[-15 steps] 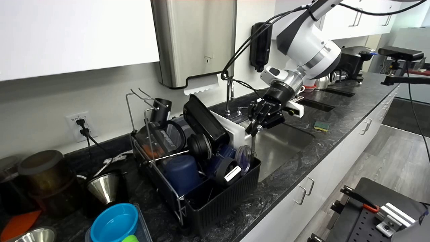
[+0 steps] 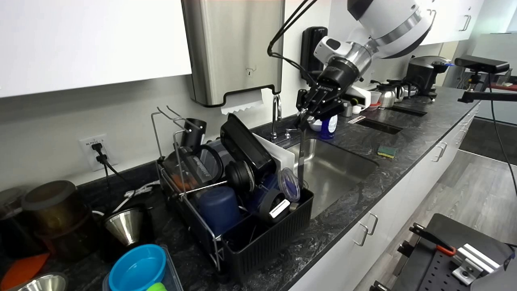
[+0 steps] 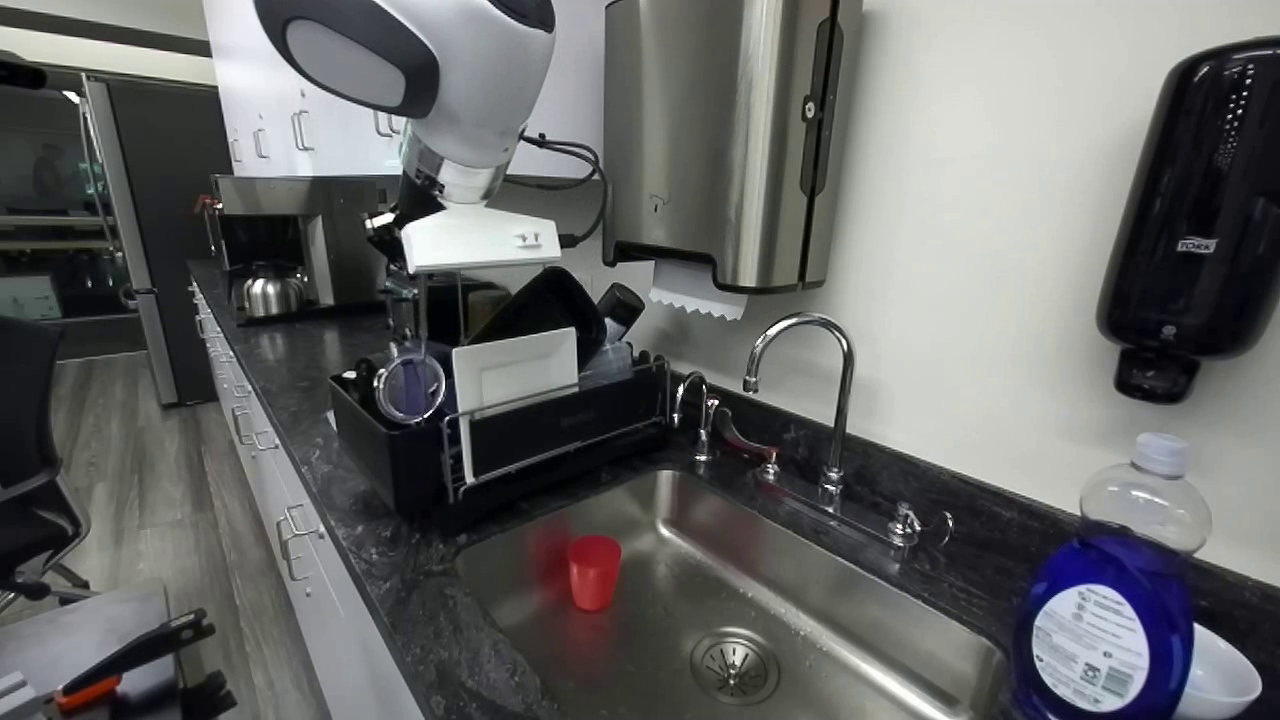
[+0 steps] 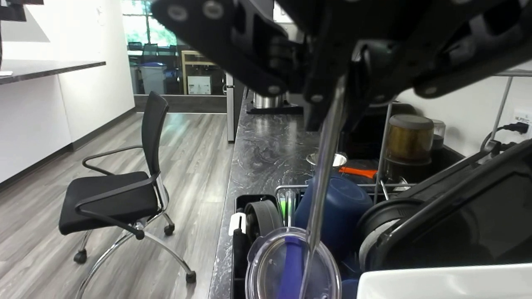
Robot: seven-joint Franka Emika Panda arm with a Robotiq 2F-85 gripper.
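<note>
A long, thin metal utensil (image 2: 301, 157) hangs nearly upright from my gripper (image 2: 303, 120), which is shut on its upper end above the near corner of the dish rack. In the wrist view the same metal utensil (image 4: 323, 174) runs down from between the fingertips of my gripper and passes in front of a round clear lid (image 4: 264, 266). The utensil's lower end reaches the rack's edge in exterior view 1, so whether it is clear of the rack cannot be told. The black dish rack (image 2: 271, 247) is full of dishes.
A white square plate (image 3: 516, 366) and a black tray (image 2: 247, 145) stand up in the rack, close to my gripper. Beside it is the steel sink (image 3: 840, 612), with a red cup (image 3: 594, 571) inside. A paper towel dispenser (image 2: 237, 48) hangs above.
My gripper has risen, and a much longer stretch of the metal utensil now shows beneath it. The clear lid in the rack has tilted slightly.
</note>
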